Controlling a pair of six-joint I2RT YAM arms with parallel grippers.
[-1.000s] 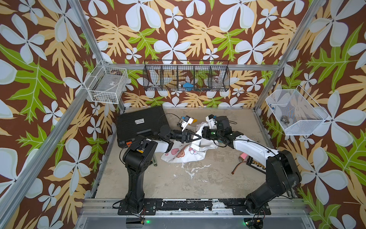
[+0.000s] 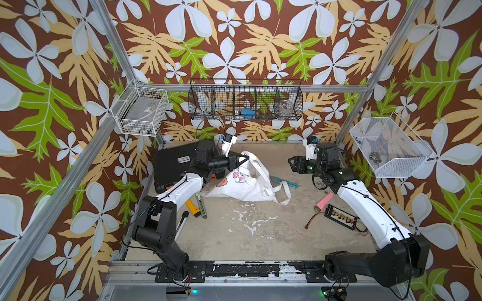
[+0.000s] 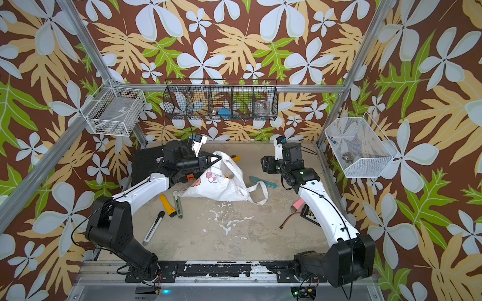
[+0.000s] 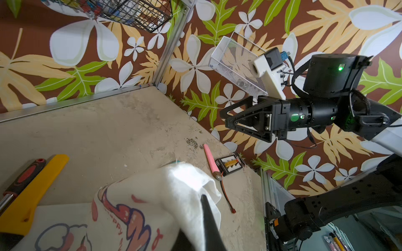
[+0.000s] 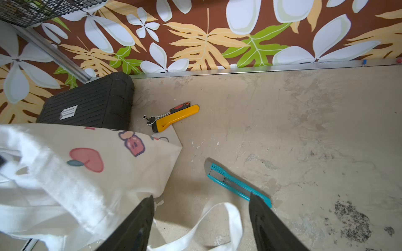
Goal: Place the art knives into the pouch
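My left gripper [image 2: 238, 161] is shut on the top edge of the white printed pouch [image 2: 251, 188], lifting part of it while the rest slumps on the table with a strap loop to the right. My right gripper [image 2: 293, 164] hangs open and empty to the pouch's right. Below it lies a teal cutter-like tool [image 5: 238, 184]. At the left front are a silver-and-black art knife [image 3: 153, 228], a green knife [image 3: 178, 204] and a yellow tool [image 3: 166, 205].
A black case [image 2: 170, 160] fills the back left. A wrench and yellow tool [image 5: 175, 117] lie at the back. A pink item [image 2: 322, 201] and a black-framed item [image 2: 341, 216] sit at the right. Wire baskets [image 2: 245, 100] hang above.
My left gripper has risen and moved left with the pouch edge, drawing the pouch up. My right gripper has moved up and right, away from the pouch, uncovering the teal tool.
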